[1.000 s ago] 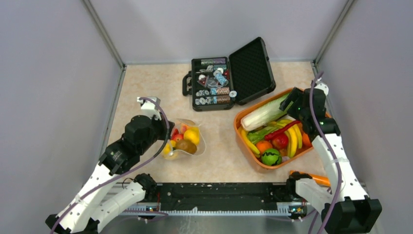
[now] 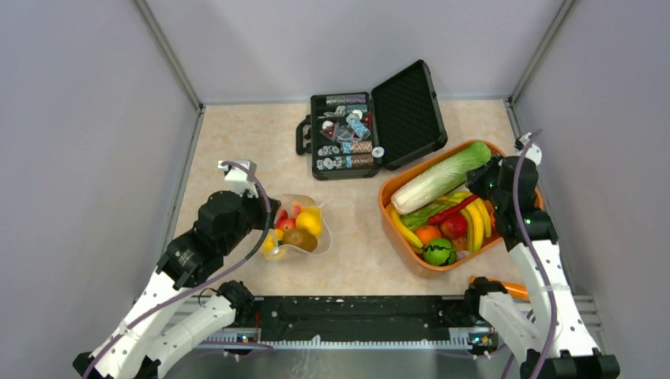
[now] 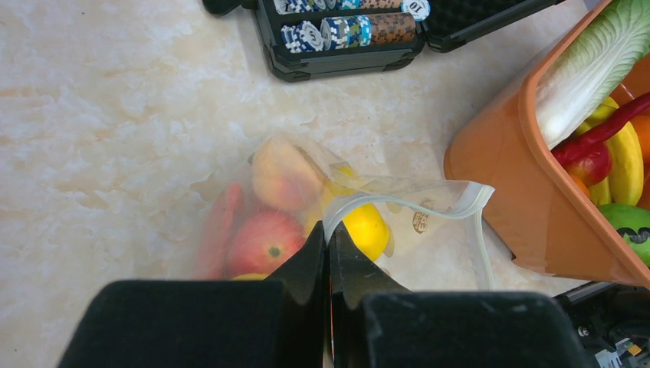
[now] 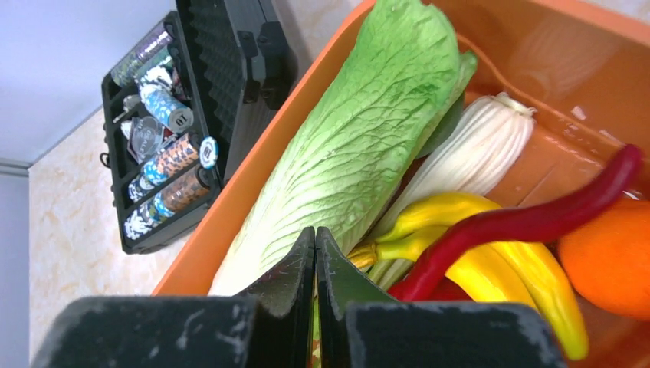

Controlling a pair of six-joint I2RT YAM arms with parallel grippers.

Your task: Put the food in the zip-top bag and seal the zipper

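The clear zip top bag (image 3: 467, 218) lies on the table with several foods inside, among them a peach (image 3: 285, 176), a red fruit (image 3: 264, 244), a yellow fruit (image 3: 366, 230) and a brown kiwi (image 2: 300, 239). Its white-edged mouth gapes toward the right. My left gripper is shut, pinching the bag's rim between its fingertips. Over the orange bin (image 2: 401, 243), my right gripper is shut with nothing visible between its fingers. Below it in the right wrist view are a long cabbage (image 4: 360, 146), yellow bananas (image 4: 490, 268) and a red chili (image 4: 529, 222).
An open black case (image 2: 344, 171) of poker chips stands at the back middle, its lid (image 2: 411, 114) leaning toward the bin. Bare table lies between bag and bin. An orange object (image 2: 513, 290) rests by the front right edge.
My right arm has shifted right over the bin in the last second, uncovering more of the cabbage. The left arm and bag have barely moved.
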